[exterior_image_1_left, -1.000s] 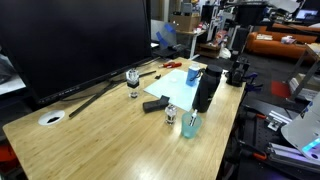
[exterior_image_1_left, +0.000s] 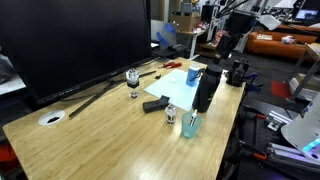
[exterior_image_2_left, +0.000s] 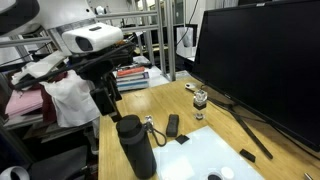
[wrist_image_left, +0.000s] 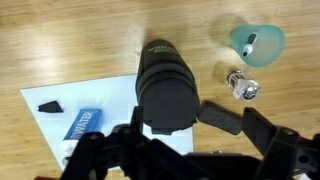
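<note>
A tall black cylindrical container (exterior_image_1_left: 207, 91) stands upright on the table, at the right of the first exterior view. In the second exterior view this black container (exterior_image_2_left: 136, 147) is below and to the right of my raised gripper. From the wrist, the black container (wrist_image_left: 168, 98) appears top-on, partly over a white sheet. My gripper is open, its two fingers wide apart with nothing held between them. It hangs above the table, clear of the container.
A pale green cup (wrist_image_left: 257, 45) with something inside, a small glass shaker (wrist_image_left: 241, 85) and a flat black object (wrist_image_left: 220, 117) are near the container. A blue item (wrist_image_left: 82, 130) lies on the white sheet (wrist_image_left: 105, 97). A large monitor (exterior_image_1_left: 85, 50) stands behind; the table's left front is clear.
The gripper has shifted left in the first exterior view and looks turned or tilted compared with before. The objects on the table stay where they were.
</note>
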